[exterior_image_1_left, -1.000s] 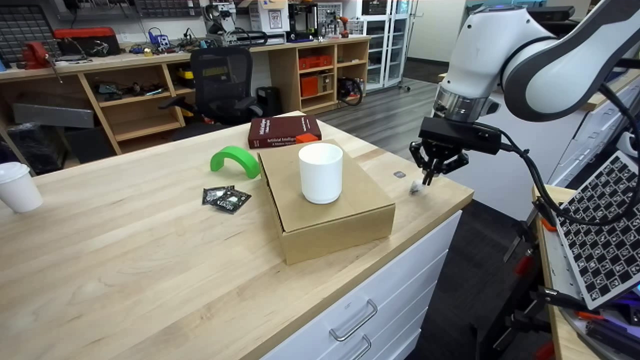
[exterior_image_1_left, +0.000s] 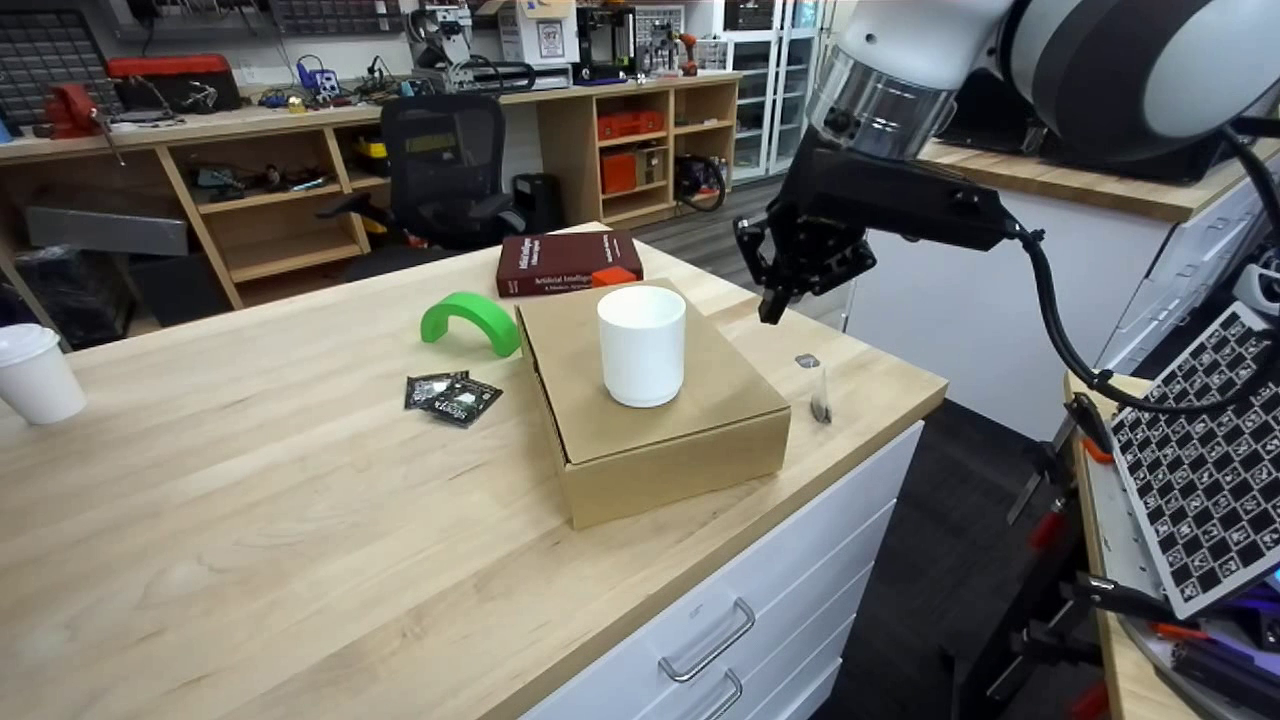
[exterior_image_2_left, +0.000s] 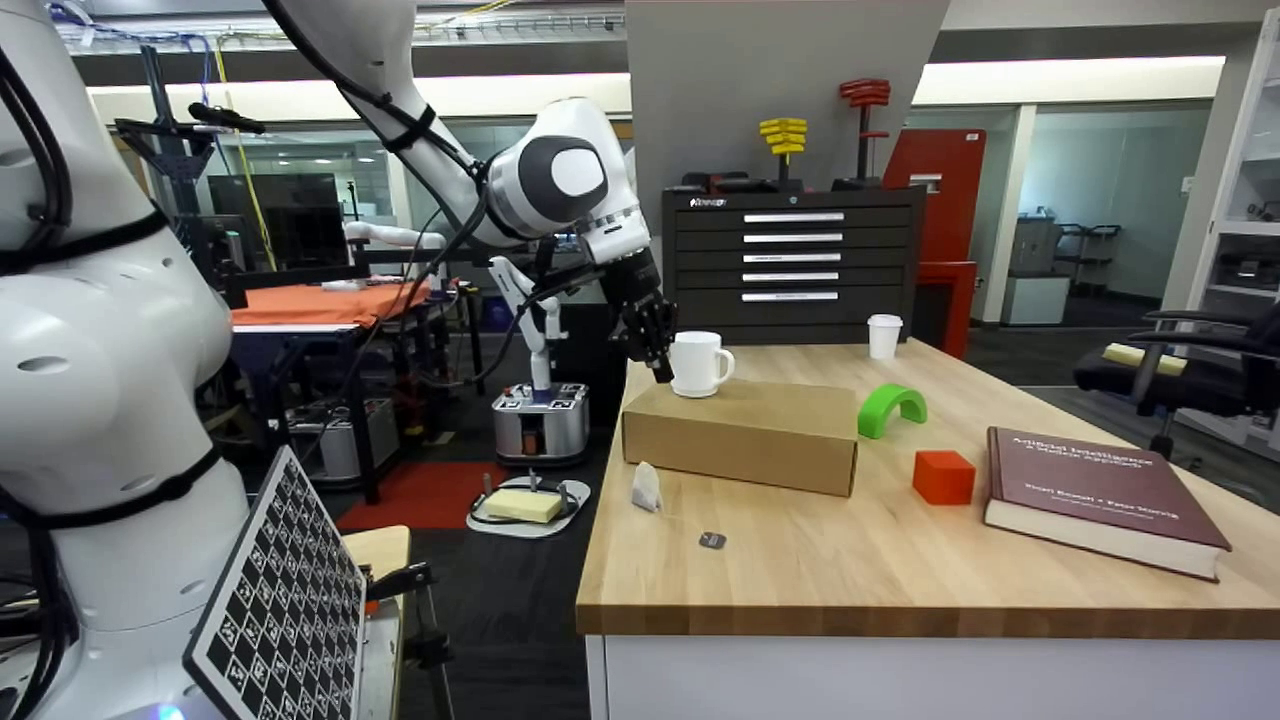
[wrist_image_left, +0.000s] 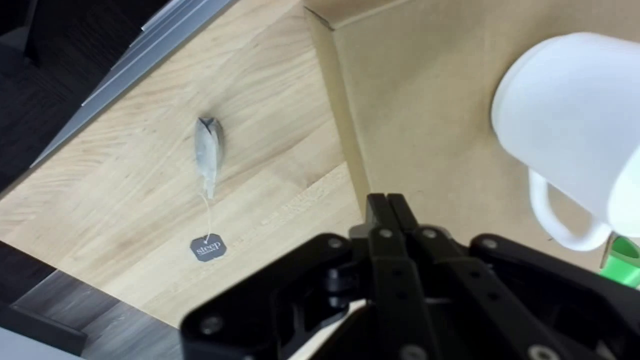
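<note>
With its fingers pressed together and nothing visible between them, my gripper is shut in the wrist view. A pale tea bag (wrist_image_left: 208, 147) lies on the bare wood, its string running to a dark "steep" tag (wrist_image_left: 208, 247). In exterior view 1 my gripper (exterior_image_1_left: 769, 310) hangs in the air beyond the right side of the cardboard box (exterior_image_1_left: 678, 468), above and apart from the tea bag (exterior_image_1_left: 821, 406). A white mug (exterior_image_1_left: 642, 348) stands upright on the box. Exterior view 2 shows the mug's handle (exterior_image_2_left: 727, 365); the mug's inside is hidden.
Behind the box are a red block (exterior_image_2_left: 944, 478) and a maroon book (exterior_image_2_left: 1098, 486). A green arch (exterior_image_1_left: 470, 322) and dark sachets (exterior_image_1_left: 453, 397) lie left of it; a paper cup (exterior_image_1_left: 38, 374) stands far left. The tea bag is near the table's edge.
From low at the tea bag, my gripper has risen and moved left towards the box. The tea bag stays on the table, shifted slightly towards the near edge; its tag has shifted a little too.
</note>
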